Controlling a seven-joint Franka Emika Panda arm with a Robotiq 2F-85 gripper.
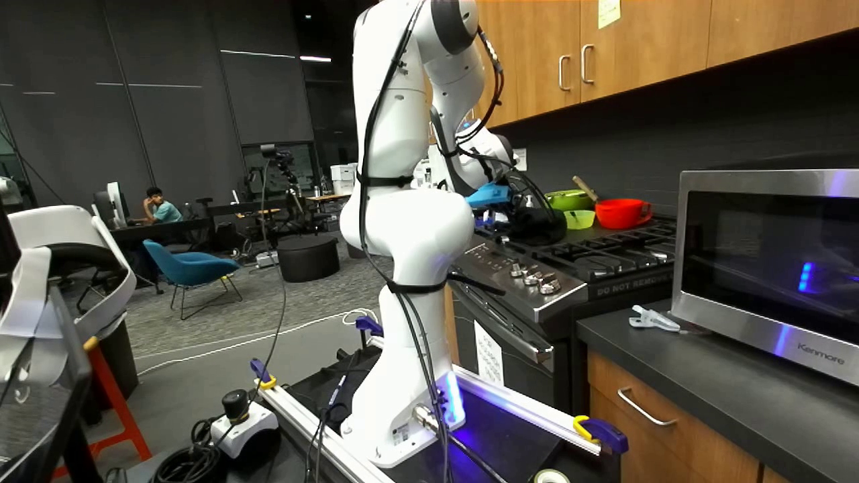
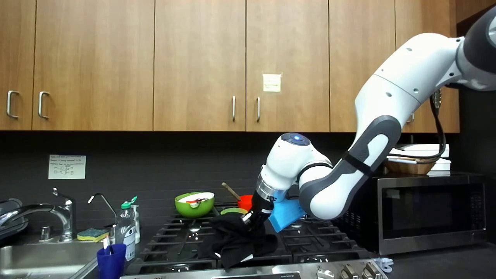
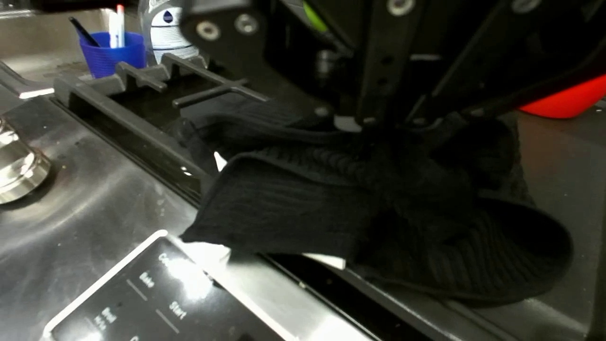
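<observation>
A crumpled black cloth with a ribbed weave lies over the front of the stove's grates. In the wrist view the cloth drapes toward the control panel, and pale patches show along its lower edge. My gripper points down into the folds from above. Dark fingers merge with the black fabric, so how far apart they stand and whether cloth is between them cannot be told. From the front, the gripper reaches the cloth's upper part.
Behind the cloth stand a green bowl and a red pot. A blue cup and a soap bottle are by the sink at left. The microwave is at right; overhead cabinets hang above.
</observation>
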